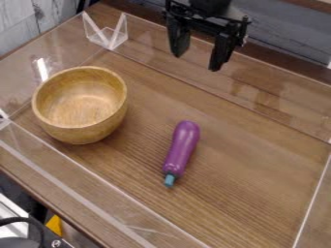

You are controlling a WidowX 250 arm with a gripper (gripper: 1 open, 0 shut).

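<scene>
A purple marker-like object with a teal tip [181, 150] lies on the wooden tabletop in the lower middle. The black gripper [203, 44] hangs at the top centre over the back of the table, well above the purple object in the picture, its two fingers spread open with nothing seen between them. A tan bowl [80, 102] sits at the left.
A clear plastic V-shaped holder [106, 31] stands at the back left. A black object with a yellow part [26, 232] is at the lower left edge, partly out of view. The right of the tabletop [258, 155] is clear.
</scene>
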